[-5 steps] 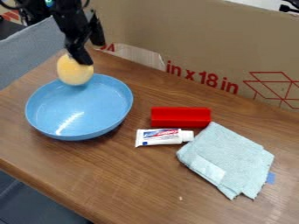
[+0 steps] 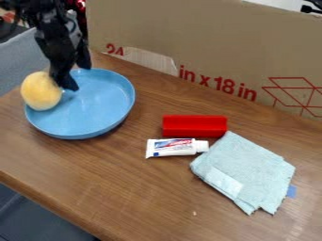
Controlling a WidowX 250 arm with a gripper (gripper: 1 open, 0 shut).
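Observation:
My black gripper point(image 2: 66, 68) is low over the left side of the blue plate point(image 2: 88, 108), open, its fingers beside a pale yellow round object point(image 2: 40, 92) that sits at the plate's left edge. Whether the fingers touch it is hard to tell.
A red block point(image 2: 194, 126), a toothpaste tube point(image 2: 176, 148) and a folded light-blue cloth point(image 2: 244, 171) lie to the right on the wooden table point(image 2: 151, 198). A cardboard box point(image 2: 214, 47) stands along the back.
My gripper has moved left and down. The yellow object has shifted left and toward the front, and the plate has moved slightly.

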